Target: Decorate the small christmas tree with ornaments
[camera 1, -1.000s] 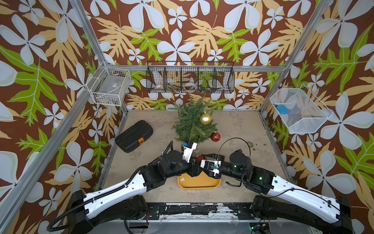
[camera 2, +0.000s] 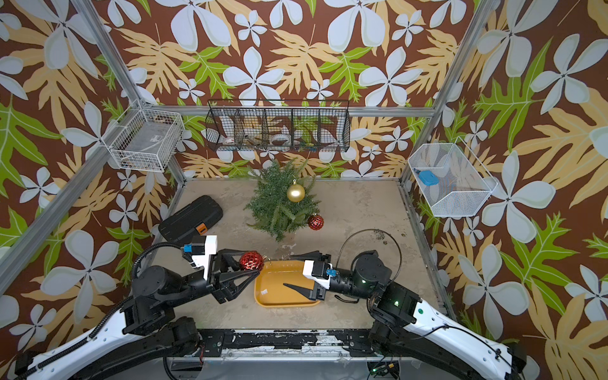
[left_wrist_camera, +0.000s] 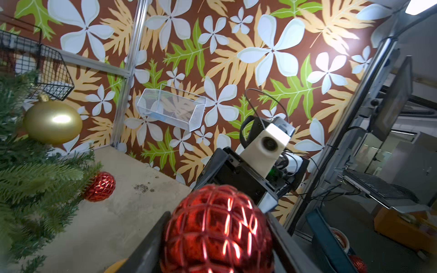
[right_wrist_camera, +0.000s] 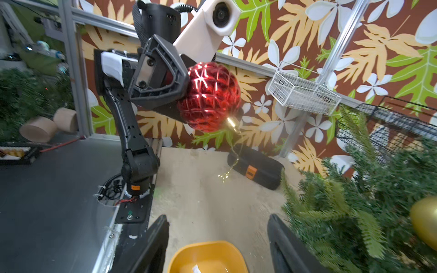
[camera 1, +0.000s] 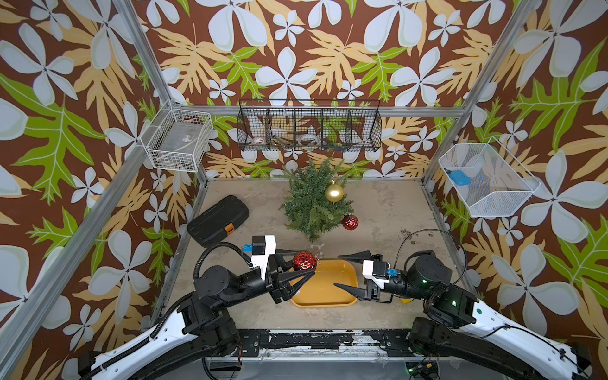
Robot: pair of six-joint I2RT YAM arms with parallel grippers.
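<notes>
My left gripper (camera 1: 305, 264) is shut on a shiny red ornament (right_wrist_camera: 209, 96), held in the air above the left part of the orange tray. A gold cap and a thin gold string (right_wrist_camera: 235, 160) dangle from the ball toward the right gripper's side. Facing it from the right, my right gripper (camera 1: 342, 269) is open, with a clear gap between its fingers and nothing in it. Behind both stands the small green tree (camera 1: 313, 199). On its right side are a gold ball (camera 1: 334, 192) and another red ball (camera 1: 350, 221).
The orange tray (camera 2: 285, 302) lies beneath the grippers and looks empty apart from a small white mark. A black case (camera 1: 218, 220) rests at the table's left. Bare table (camera 1: 399, 202) lies right of the tree. Wire baskets (camera 1: 307, 129) hang at the back and sides.
The two grippers, which were close together around the red ball, have drawn apart. The left moved left with the ball; the right moved right and its fingers now stand wide.
</notes>
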